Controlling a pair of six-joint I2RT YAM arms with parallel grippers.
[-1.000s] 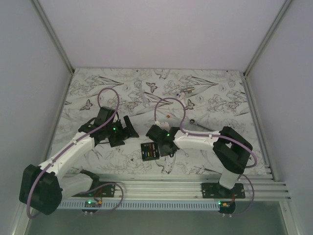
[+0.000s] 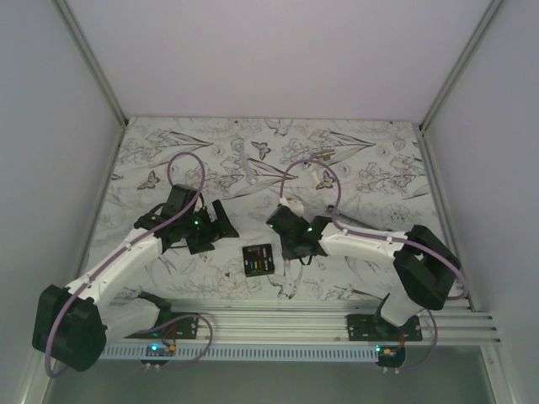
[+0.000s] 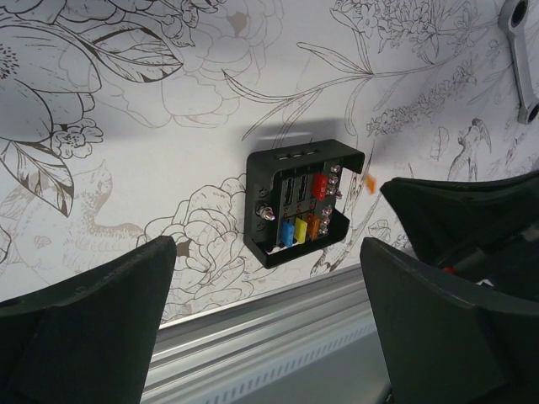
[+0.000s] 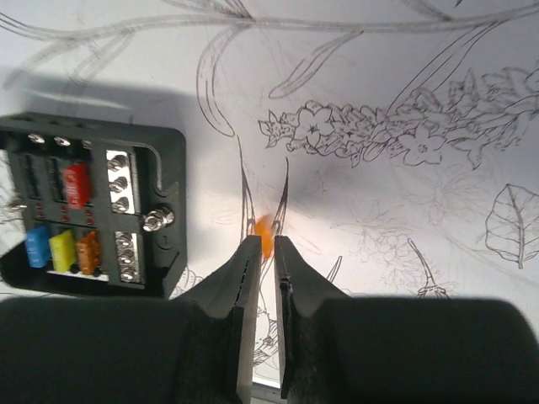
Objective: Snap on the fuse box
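Observation:
The black fuse box (image 2: pixel 258 260) (image 3: pixel 281 204) (image 4: pixel 127 194) lies on the patterned table, holding red (image 4: pixel 77 185), blue (image 4: pixel 38 245), yellow (image 4: pixel 63 251) and orange (image 4: pixel 88 252) fuses. My left gripper (image 2: pixel 214 224) hangs open, left of and behind the box, its fingers wide apart. My right gripper (image 2: pixel 292 250) is to the box's right, shut on a small orange fuse (image 4: pixel 264 233) that shows at its fingertips.
Several tools, including a wrench (image 3: pixel 519 61) seen in the left wrist view, lie toward the back and right. The table's front rail runs below the box. The table behind the box is mostly clear.
My right arm has moved to the right, away from the fuse box. The left arm and the box look unchanged.

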